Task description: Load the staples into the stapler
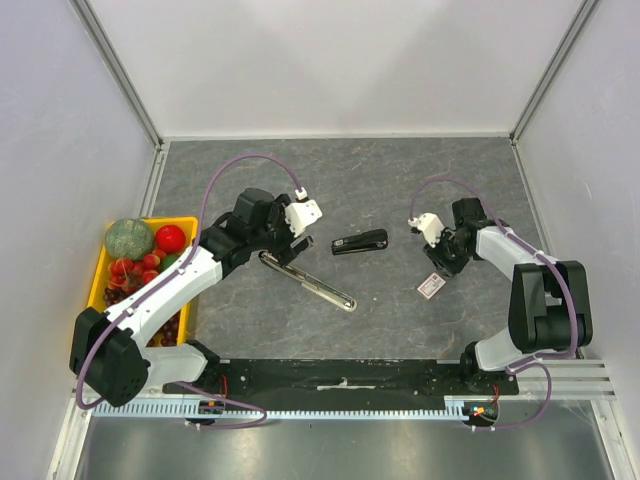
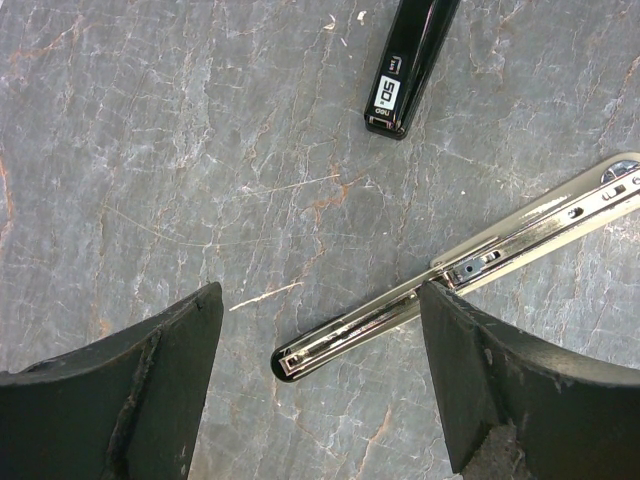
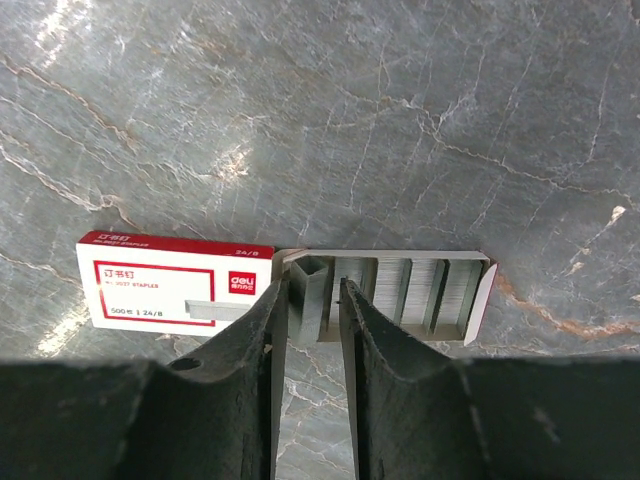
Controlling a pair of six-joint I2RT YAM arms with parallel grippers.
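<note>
In the right wrist view, the red-and-white staple box has its tray out, holding several staple strips in compartments. A strip in the leftmost compartment sits tilted between the fingertips of my right gripper, which is part open; whether both fingers touch it I cannot tell. The opened stapler lies below my left gripper, its long channel exposed. The left gripper stands open, with nothing held between its fingers.
A closed black stapler lies in the middle of the table. A yellow crate of produce stands at the left. The back of the table is clear.
</note>
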